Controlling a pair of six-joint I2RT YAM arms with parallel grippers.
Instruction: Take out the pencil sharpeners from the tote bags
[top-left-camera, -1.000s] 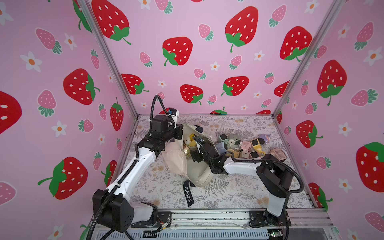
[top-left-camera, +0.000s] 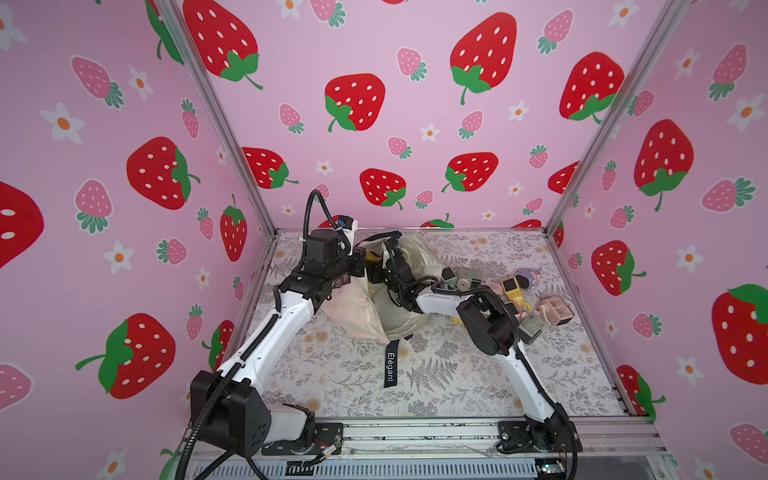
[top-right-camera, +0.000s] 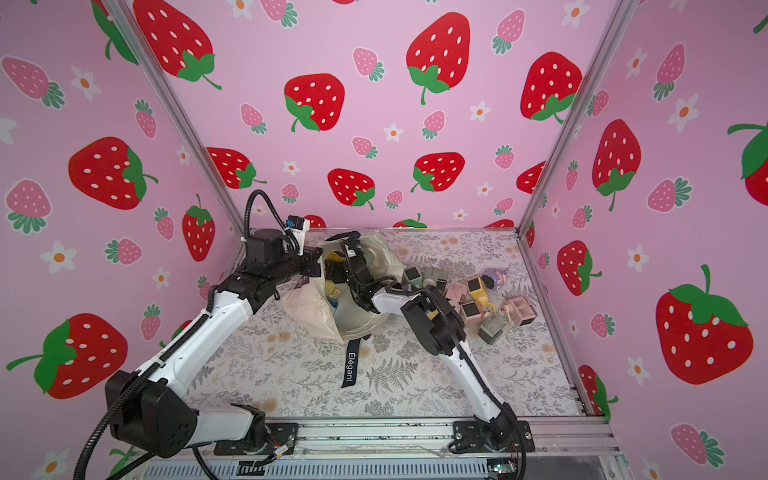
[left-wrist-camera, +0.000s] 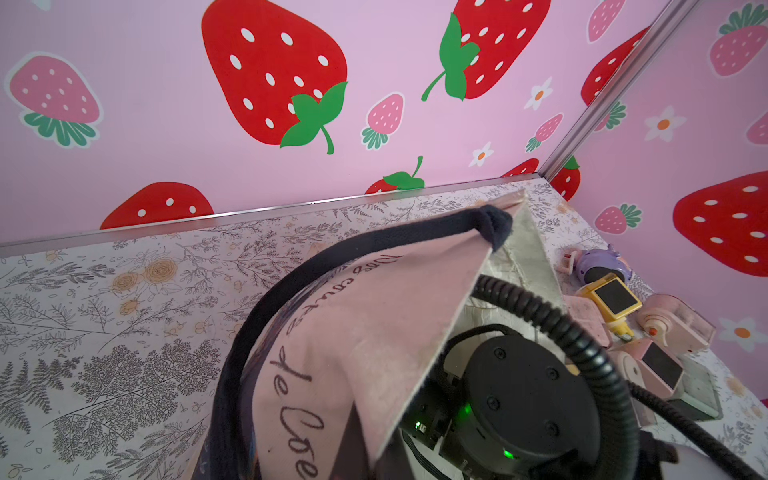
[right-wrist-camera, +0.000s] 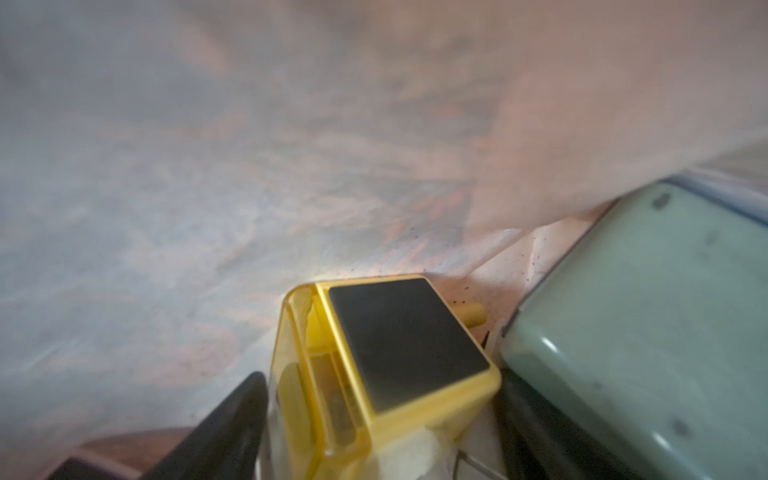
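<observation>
A cream and pink tote bag (top-left-camera: 344, 312) lies open in the middle of the table. My left gripper (top-left-camera: 358, 264) holds at its upper left edge, shut; what is between its fingers is hidden. My right gripper is down inside the bag, part open, with fingers either side of a yellow sharpener (right-wrist-camera: 404, 340) with a dark top. I cannot tell whether they touch it. A mint-green sharpener (right-wrist-camera: 648, 320) lies beside it, at the right of the right wrist view.
A group of pastel sharpeners (top-right-camera: 476, 296) stands to the right of the bag. A black strap (top-left-camera: 391, 364) lies at the front. The front table is mostly clear.
My right gripper has moved left and back, deeper into the bag. The bag has shifted and its strap at the front has moved right. The left arm is nearly still.
</observation>
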